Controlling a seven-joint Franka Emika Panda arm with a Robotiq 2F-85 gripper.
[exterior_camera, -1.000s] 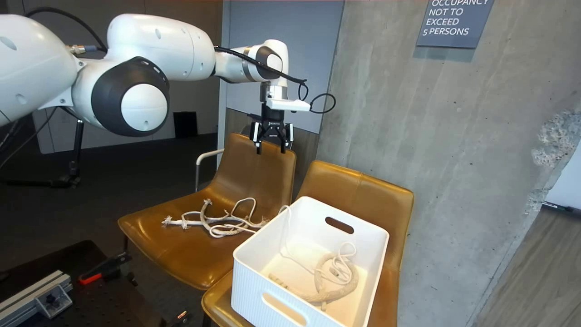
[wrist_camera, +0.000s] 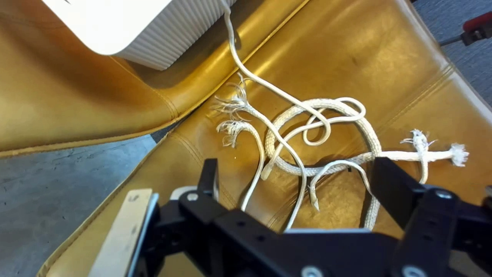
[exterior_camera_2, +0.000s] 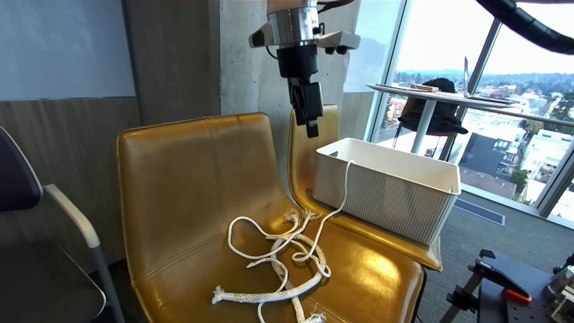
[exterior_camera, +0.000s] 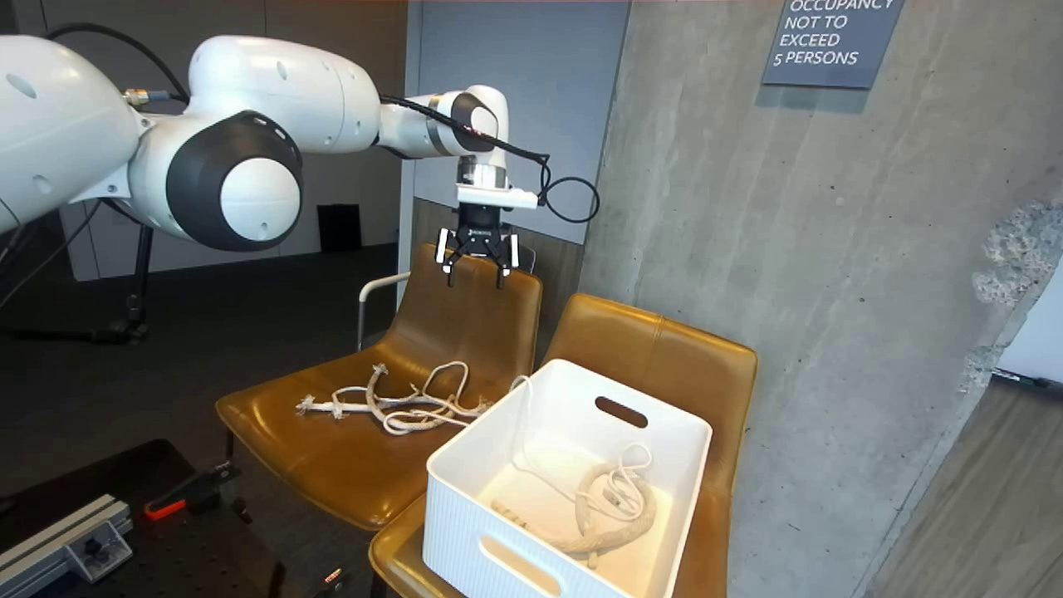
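Observation:
Several off-white ropes (exterior_camera_2: 269,297), thick and thin with frayed ends, lie tangled on the seat of a tan leather chair (exterior_camera: 289,419). One thin cord (exterior_camera_2: 345,188) runs from this tangle up over the rim of a white ribbed bin (exterior_camera_2: 387,199) on the neighbouring chair. More rope (exterior_camera: 633,528) lies coiled on the bin floor, seen in exterior view 1. My gripper (exterior_camera: 475,279) hangs above the rope chair, near its backrest, pointing down. It is open, with its two black fingers (wrist_camera: 208,177) wide apart and nothing held. In the wrist view the tangle lies below and beyond the fingers.
The second tan chair (exterior_camera: 658,344) stands against a concrete wall (exterior_camera: 847,299). A dark stand with a red-handled clamp (exterior_camera: 169,508) is at lower left. A round table (exterior_camera_2: 446,97) stands by the window. The air between gripper and ropes is clear.
The arm has shifted slightly left in exterior view 1, and the wrist has turned a little. The gripper remains open. Ropes and bin have not moved.

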